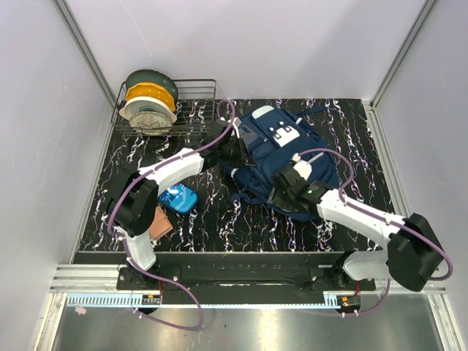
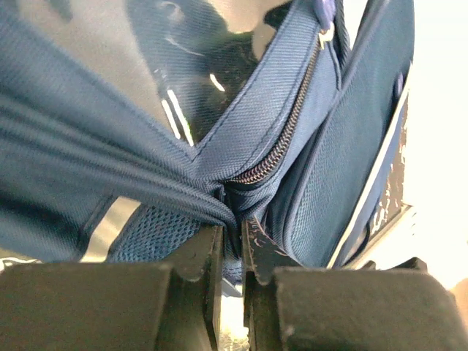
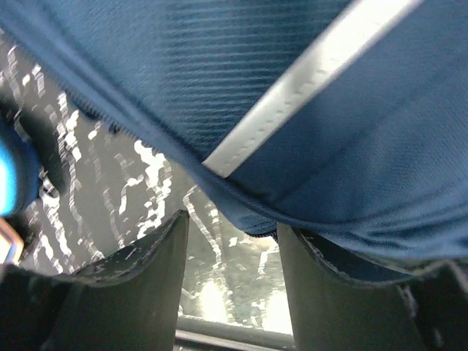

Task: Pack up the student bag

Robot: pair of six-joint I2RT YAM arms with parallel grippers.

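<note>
The navy student bag (image 1: 276, 146) lies on the dark marbled table, its white patch facing up. On its left edge my left gripper (image 1: 247, 162) is shut, pinching a fold of the blue fabric beside a zipper (image 2: 281, 139) in the left wrist view. Over the bag's near end hovers my right gripper (image 1: 274, 197). In the right wrist view its fingers stand apart, with the bag's lower edge (image 3: 248, 212) just beyond the fingertips and overlapping the right finger. A blue pencil case (image 1: 178, 197) rests left of the bag.
Below the pencil case lies a tan notebook-like item (image 1: 159, 224). A wire rack (image 1: 196, 91) with several plates stands at the back left. Bare table (image 1: 212, 238) shows in front of the bag, and walls close in both sides.
</note>
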